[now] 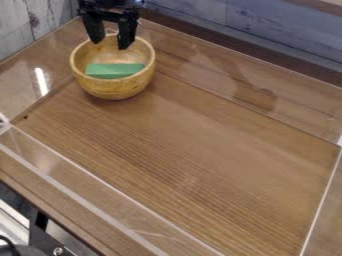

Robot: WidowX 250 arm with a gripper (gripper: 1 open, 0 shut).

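Observation:
A yellow-orange bowl (114, 88) sits on the wooden table at the upper left, with a green block (116, 72) lying inside it. My dark gripper (108, 40) is at the top of the view, over the back part of the bowl, its fingers apart and pointing down, with nothing seen between them.
The wooden table (201, 160) is clear to the right and in front of the bowl. Grey-blue walls run along the back and the left edge. Some dark cables lie at the bottom left corner, off the table.

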